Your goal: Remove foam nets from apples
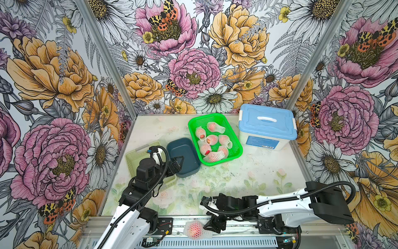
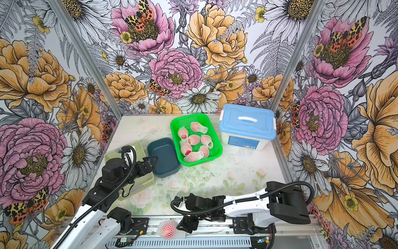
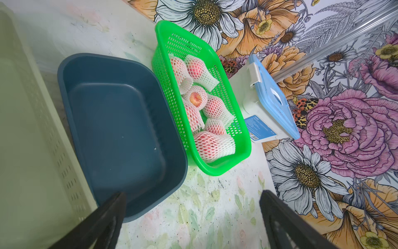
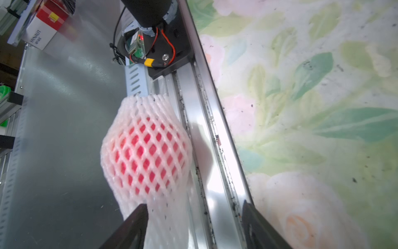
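Observation:
A red apple in a white foam net lies off the table's front edge on the metal frame, seen close in the right wrist view. My right gripper is open beside it, its fingers apart. My left gripper is open and empty over the left bins. Several netted apples lie in a green basket, also plain in the left wrist view.
A dark blue bin and a pale green crate stand left of the basket. A white box with blue lid stands back right. The front middle of the table is clear.

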